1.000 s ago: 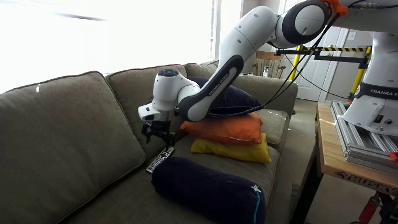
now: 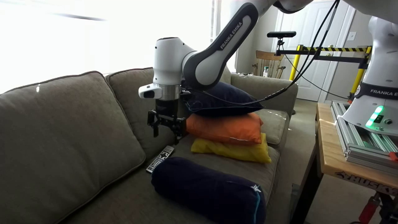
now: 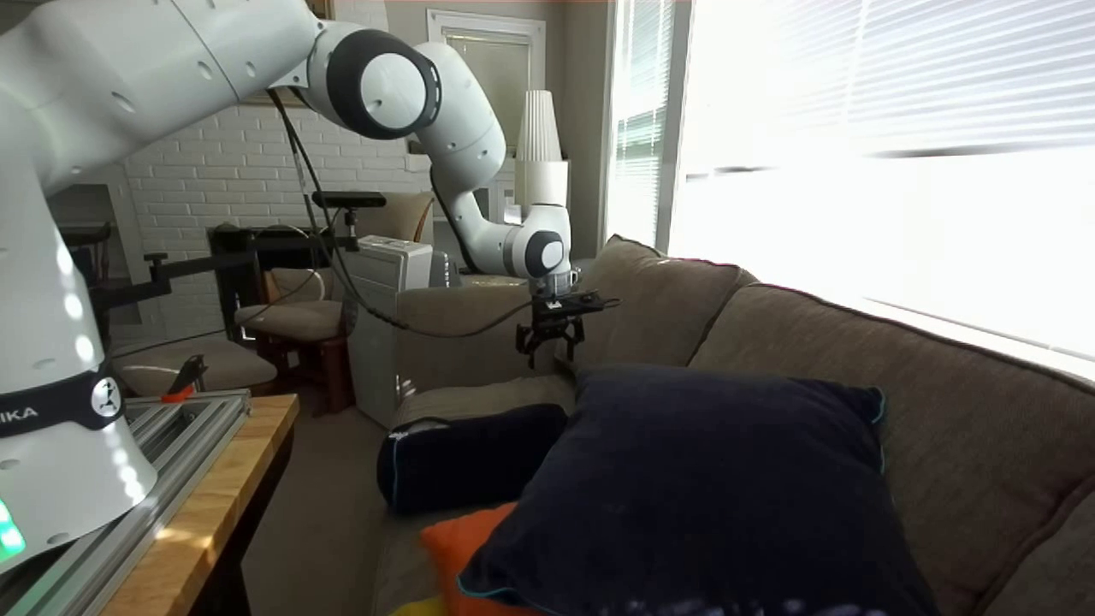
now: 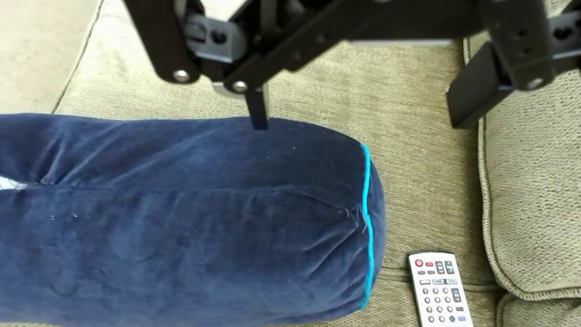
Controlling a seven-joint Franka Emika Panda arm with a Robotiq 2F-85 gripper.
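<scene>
My gripper (image 2: 166, 137) hangs above the sofa seat, open, with nothing between its spread fingers. A grey-white remote control (image 2: 160, 159) lies on the seat below it, beside one end of a navy bolster (image 2: 209, 191). From the wrist, the bolster (image 4: 207, 229) shows bright blue piping, and the remote (image 4: 441, 294) is cut off by the lower edge. To the gripper's right in exterior view 1, a navy pillow (image 2: 227, 97) tops a stack, over an orange pillow (image 2: 229, 128) and a yellow one (image 2: 237, 150).
Tall back cushions (image 2: 63, 134) of the sofa stand close behind the gripper. A wooden table (image 2: 332, 149) carries the arm's base, with a floor gap between it and the sofa. Black cables (image 3: 462, 334) hang slack from the arm.
My gripper has risen away from the remote and shifted slightly right in exterior view 1, still without anything in it. The remote, bolster and stacked pillows appear unmoved.
</scene>
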